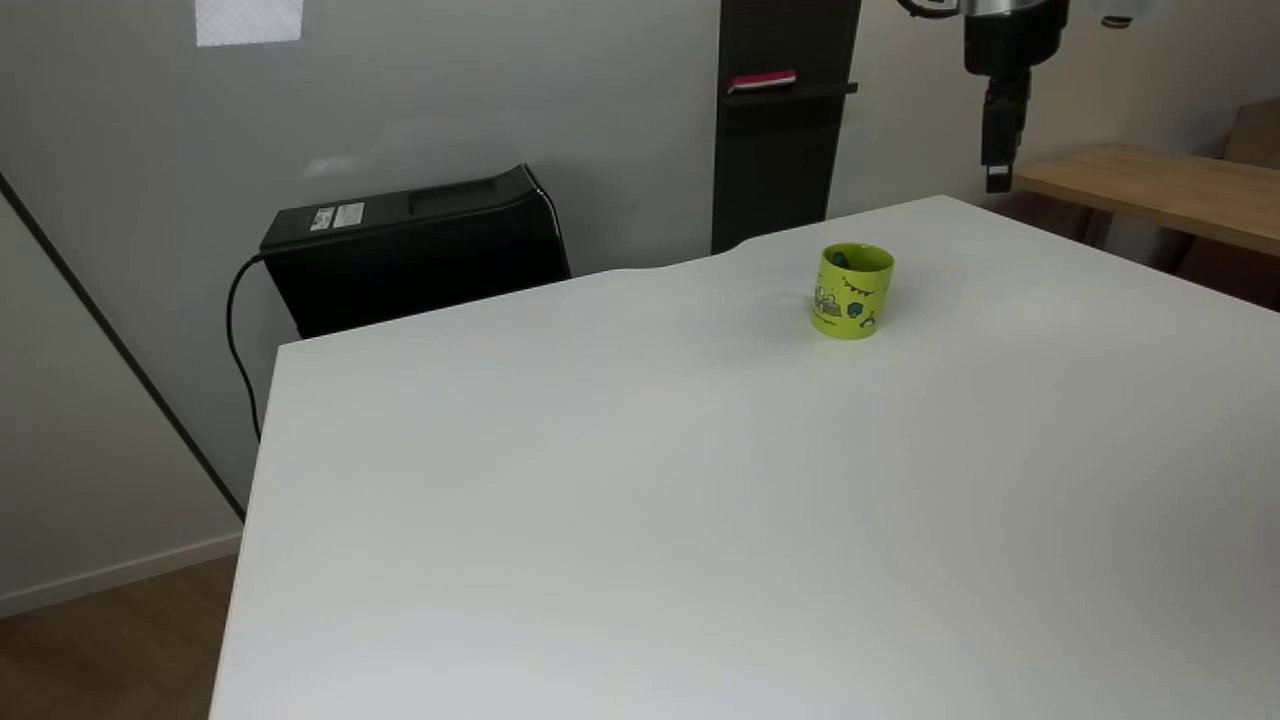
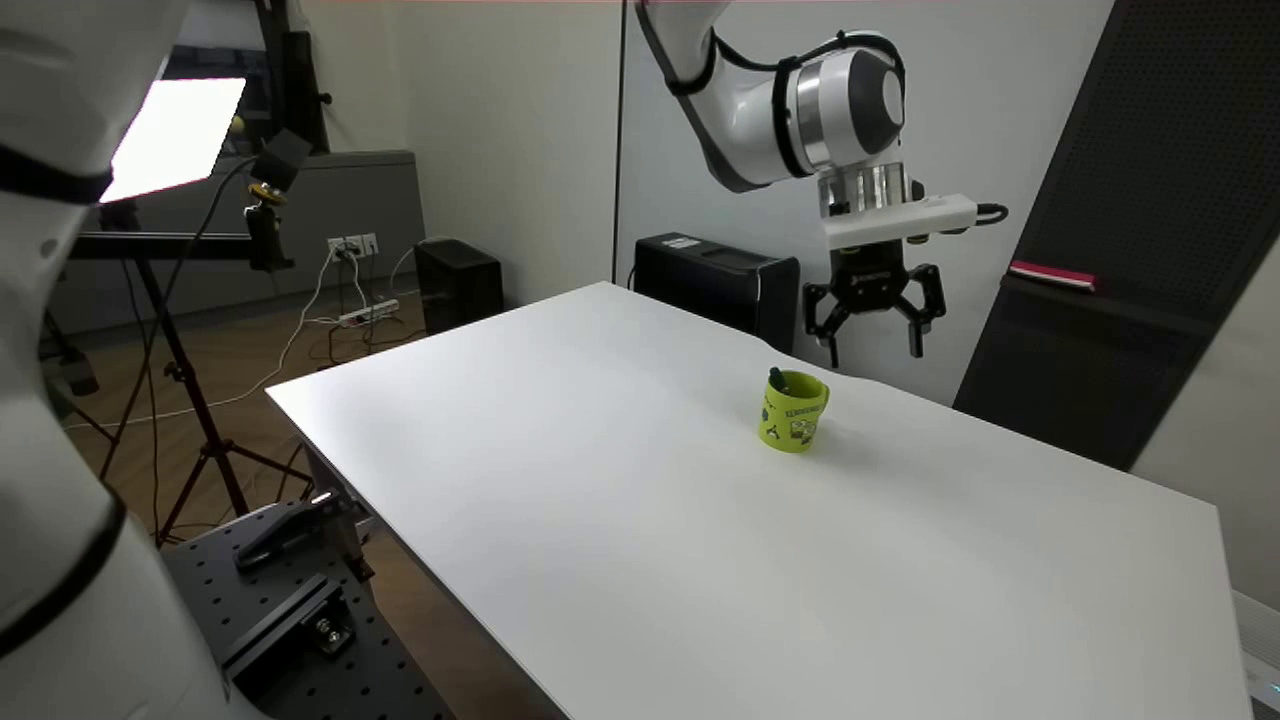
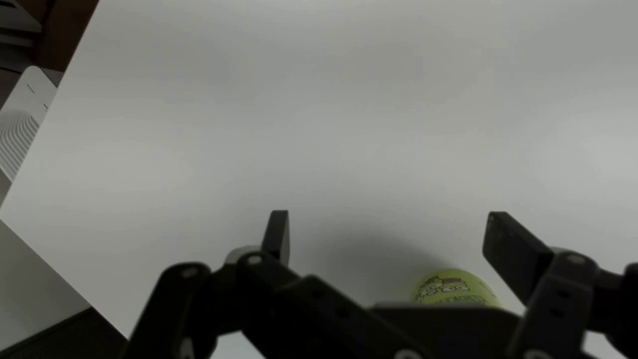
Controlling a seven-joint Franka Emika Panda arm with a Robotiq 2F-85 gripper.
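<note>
A lime-green mug with printed figures stands upright near the far edge of the white table. Something dark green pokes up inside it, too small to make out. In the second exterior view my gripper hangs in the air above the mug's level, its two fingers spread wide and nothing between them. The first exterior view shows the gripper side-on, to the right of the mug and clear of it. From the wrist, only part of the mug's printed wall shows, low in the picture; the gripper body covers the rest.
Apart from the mug, the white table is bare, with wide free room. Beyond its far edge stand a black box-shaped appliance and a dark panel. A wooden table is at the far right.
</note>
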